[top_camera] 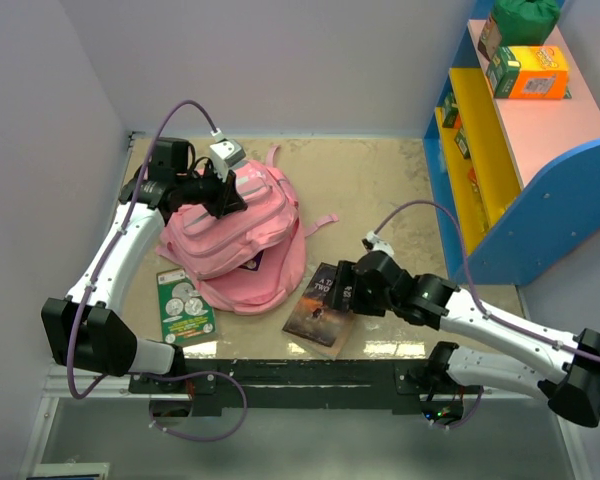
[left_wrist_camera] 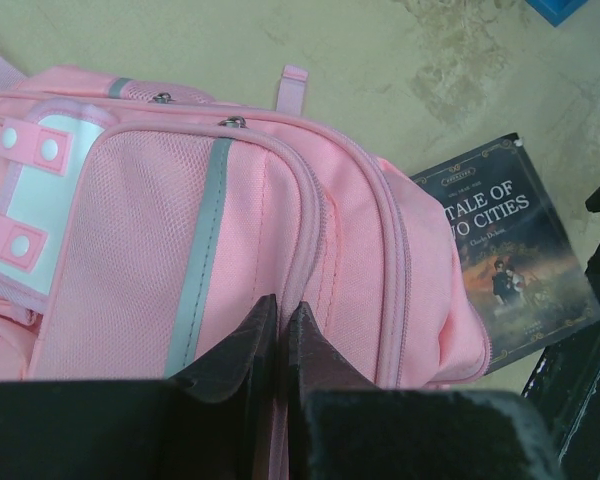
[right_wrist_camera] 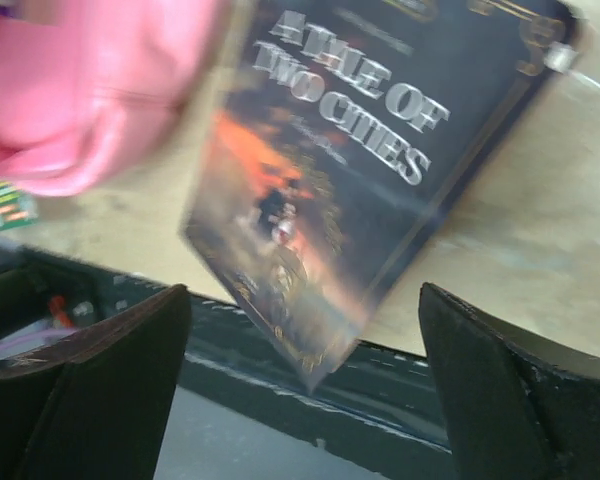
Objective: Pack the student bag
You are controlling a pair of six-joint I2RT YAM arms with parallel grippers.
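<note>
The pink backpack (top_camera: 245,235) lies on the table left of centre. My left gripper is shut on a piped edge of its front pocket. Right of the bag rests the dark book "A Tale of Two Cities" (top_camera: 320,312), cover up, its lower edge near the table's front. My right gripper is over the book with its fingers parted; the book cover (right_wrist_camera: 330,150) shows beyond the fingers, with nothing held between them. A green book with pale circles (top_camera: 185,307) lies flat at the bag's left.
At the right stands a blue shelf unit (top_camera: 565,240) with yellow and pink shelves, an orange box (top_camera: 528,72) and a green bag (top_camera: 520,22) on top. Bare tabletop (top_camera: 380,190) lies between bag and shelf.
</note>
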